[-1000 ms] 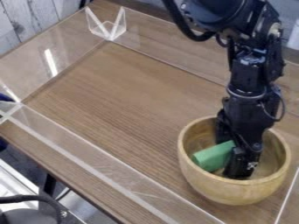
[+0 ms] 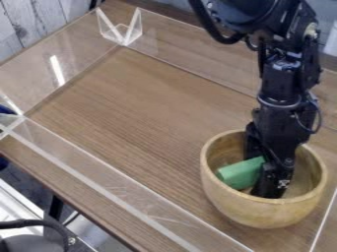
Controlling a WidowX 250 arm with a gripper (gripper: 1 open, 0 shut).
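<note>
A tan wooden bowl point(image 2: 258, 213) sits at the lower right of the table. Inside it lies a green object point(image 2: 239, 173), partly hidden by my black gripper point(image 2: 269, 173), which reaches down into the bowl from above. The fingertips are dark and crowded against the green object, so I cannot tell how far apart they are or whether anything is between them.
The wooden table point(image 2: 118, 103) is mostly clear to the left and behind the bowl. Clear panels edge it at the top and lower left. Black cables lie off the table at the lower left.
The arm has shifted slightly within and above the bowl. The bowl and green object stay in nearly the same place.
</note>
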